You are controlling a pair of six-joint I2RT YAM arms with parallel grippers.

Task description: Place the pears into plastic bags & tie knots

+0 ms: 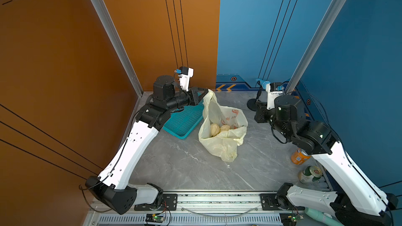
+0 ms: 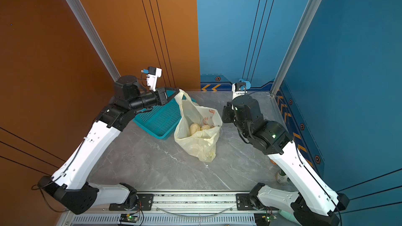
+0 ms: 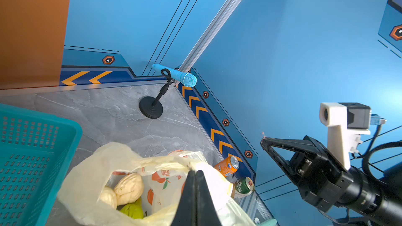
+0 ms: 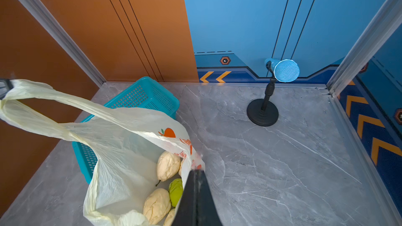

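Note:
The pale yellow plastic bag (image 1: 226, 144) stands open on the table, its upper left handle pulled up by my left gripper (image 1: 206, 92). That gripper is shut on the stretched handle, as the right wrist view also shows. Inside the bag rest several pale beige pears (image 4: 168, 165) and a green one (image 4: 175, 191). The bag's far side carries red fruit prints. My right gripper is shut to the right of the bag, with no plastic visible between its fingers; in the top left view a gap separates it from the bag. The lower part of the bag's contents is hidden.
A teal basket (image 1: 183, 122) sits left of the bag, partly under my left arm. At the back right stands a microphone on a round black base (image 4: 262, 112). An orange can (image 3: 228, 165) and a green can (image 3: 243, 185) stand near the right edge.

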